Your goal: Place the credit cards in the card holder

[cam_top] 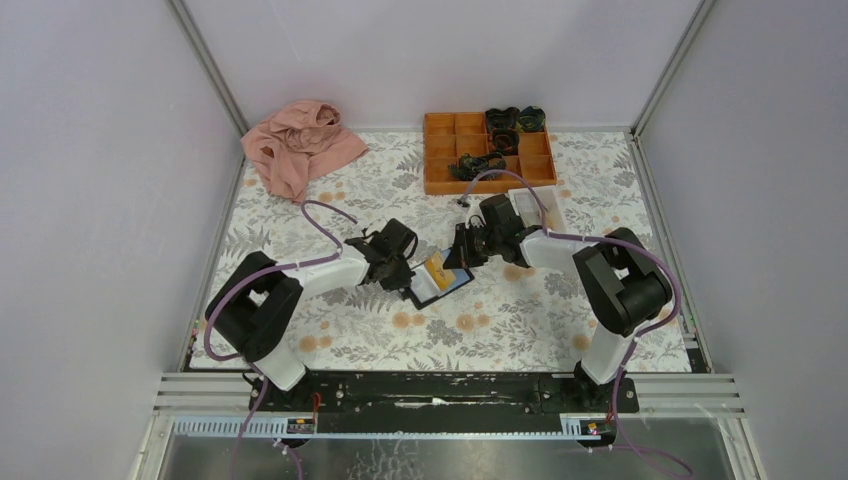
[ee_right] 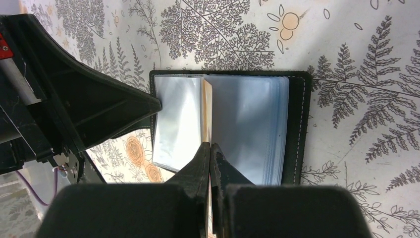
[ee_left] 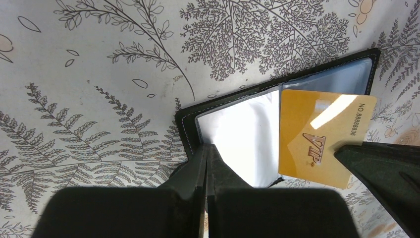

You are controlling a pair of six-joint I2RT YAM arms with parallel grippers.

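The card holder [cam_top: 458, 284] lies open on the table between both arms, black-edged with clear bluish sleeves and a white page [ee_left: 240, 131]. A gold VIP card [ee_left: 317, 129] stands tilted over the holder's middle, in the left wrist view. In the right wrist view this card [ee_right: 207, 111] shows nearly edge-on, its line running down between the fingertips of my right gripper, which is shut on it. My left gripper is shut at the holder's outer edge beside the white page, nothing showing between its fingers. Whether it presses on the holder I cannot tell.
An orange compartment tray [cam_top: 440, 187] with dark coiled items stands at the back. Beside the right arm is a white box [cam_top: 552, 201], partly covered. A pink cloth [cam_top: 300, 145] lies back left. The table's front is clear.
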